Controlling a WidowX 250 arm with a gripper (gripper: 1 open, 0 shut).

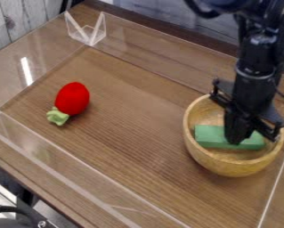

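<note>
My gripper (233, 125) hangs at the right, its black fingers reaching down over a wooden bowl (233, 163) that holds a green block (218, 137). The fingertips are over the block's upper part and partly hide it; whether they touch it is unclear. The gripper looks shut, with nothing seen between its fingers.
A red object with a pale green end (73, 99) lies on the wooden table (109, 169) at the left. A small clear object (82, 27) stands at the back left. The middle and front of the table are free.
</note>
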